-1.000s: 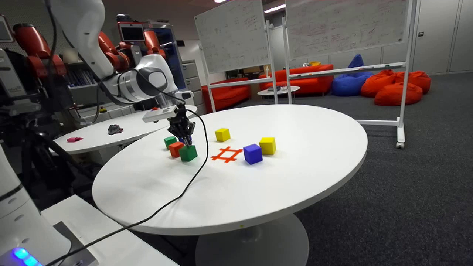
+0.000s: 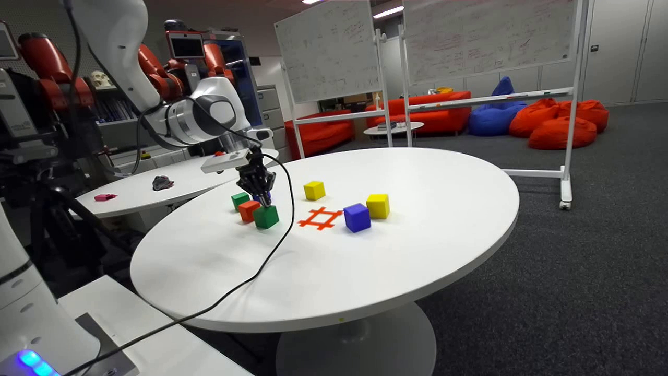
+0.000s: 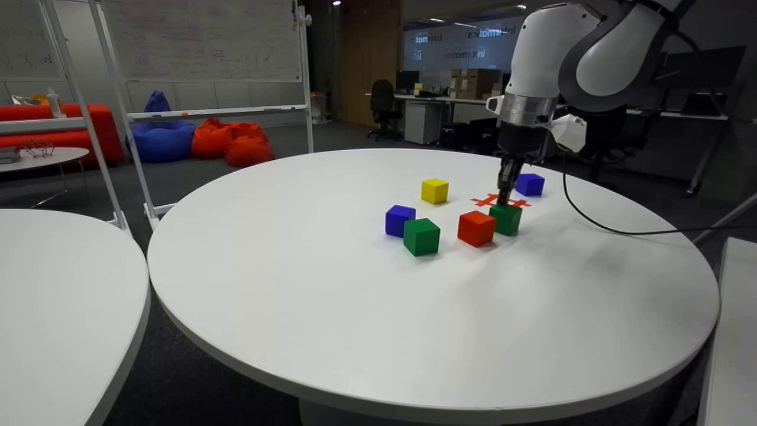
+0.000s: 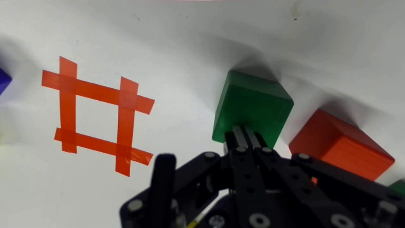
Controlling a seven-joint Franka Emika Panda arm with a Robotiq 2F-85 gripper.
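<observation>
A green cube (image 4: pixel 252 108) rests on the white table, with the fingertips of my gripper over its near top edge in the wrist view. The two fingers are pressed together, and nothing shows between them. From the side, my gripper (image 3: pixel 504 199) points down at the green cube (image 3: pixel 505 220); whether the tips touch its top I cannot tell. Close beside it sits a red cube (image 4: pixel 341 144). A square outlined in red tape (image 4: pixel 96 93) lies flat on the table to the left of the green cube in the wrist view, empty inside.
A second green cube (image 3: pixel 421 237) and a blue cube (image 3: pixel 400 220) stand near the red one. Beyond the tape are another blue cube (image 2: pixel 357 217) and a yellow cube (image 2: pixel 378 206); one more yellow cube (image 2: pixel 314 190) stands apart. A black cable (image 2: pixel 250 275) hangs in front of the table.
The arm and the cubes stay essentially where they were a second ago; the green cube looks at most very slightly shifted.
</observation>
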